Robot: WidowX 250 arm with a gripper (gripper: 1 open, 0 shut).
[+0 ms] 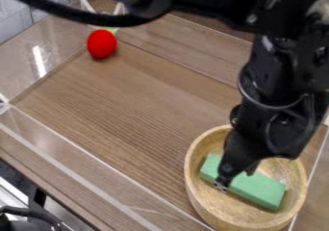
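Note:
My black gripper (229, 169) reaches down from the upper right into a round wooden bowl (203, 198) at the lower right. Its fingertips are at a mint-green block (257, 187) lying in the bowl, over the block's left part. Whether the fingers are closed on the block is hard to tell, as the gripper body hides much of it.
A red ball (102, 44) sits at the back left, with something pale green behind it. The middle of the wooden table (115, 115) is clear. Clear edging runs along the table's left side, with cables below.

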